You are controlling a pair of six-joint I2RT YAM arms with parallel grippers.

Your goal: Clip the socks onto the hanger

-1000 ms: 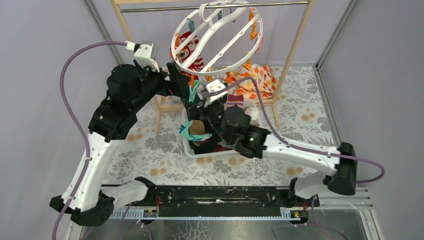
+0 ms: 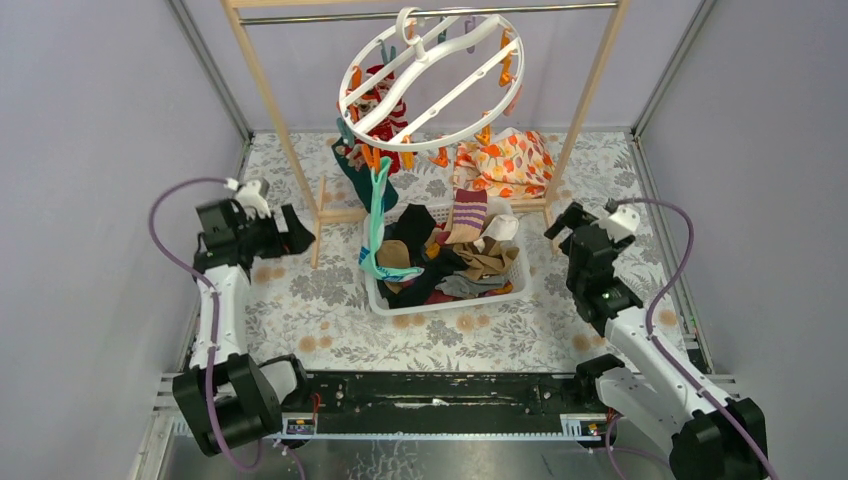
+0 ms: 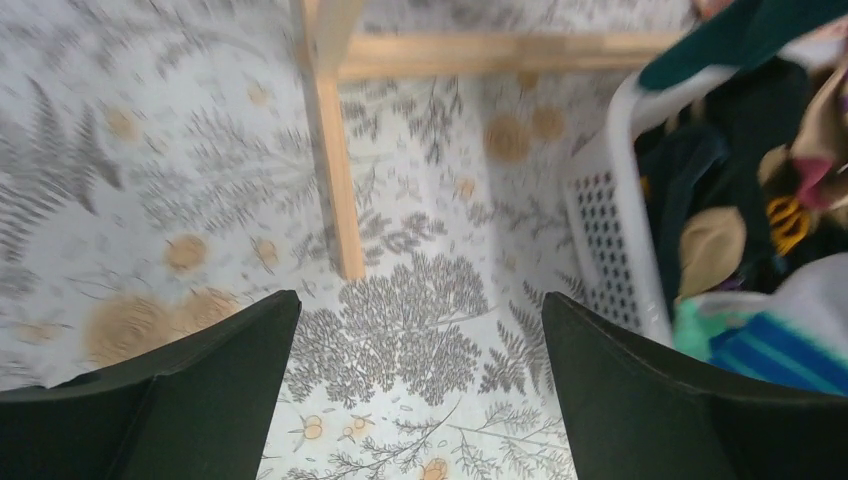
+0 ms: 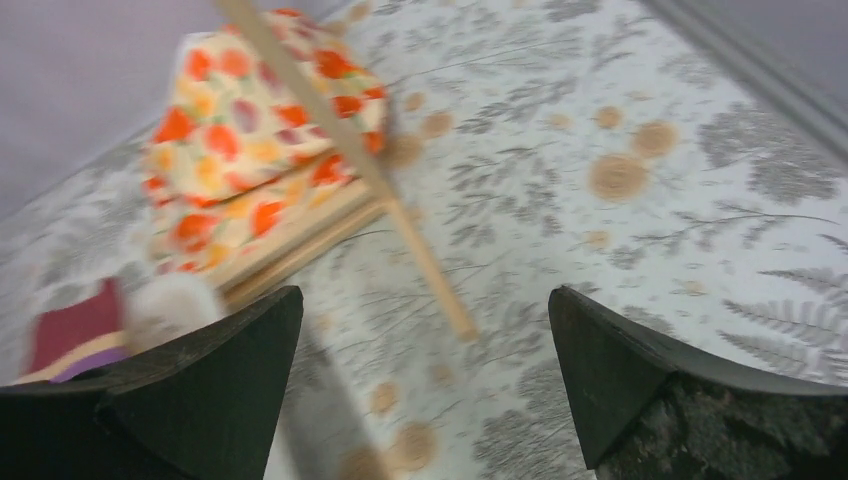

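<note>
From an orange clip at the near rim of the white round hanger (image 2: 424,70) hangs a turquoise sock (image 2: 377,210), its lower end over the basket. Left of it and behind hang a dark green sock (image 2: 366,178) and red patterned socks (image 2: 390,110). My left gripper (image 2: 298,230) stands open and empty, left of the basket. On the other side, right of the basket, is my right gripper (image 2: 560,222), open with only floor showing between its fingers. A striped maroon and tan sock (image 2: 467,215) lies over the basket's back edge.
The white basket (image 2: 445,305), full of loose socks, stands under the hanger. Wooden frame legs (image 2: 580,105) rise on both sides. An orange-patterned cloth (image 2: 515,160) lies at the back right. Patterned floor (image 2: 340,335) in front is clear.
Both arms have drawn away from the hanger and the turquoise sock, left arm to the left and down, right arm to the right. The turquoise sock stays hanging at the clip.
</note>
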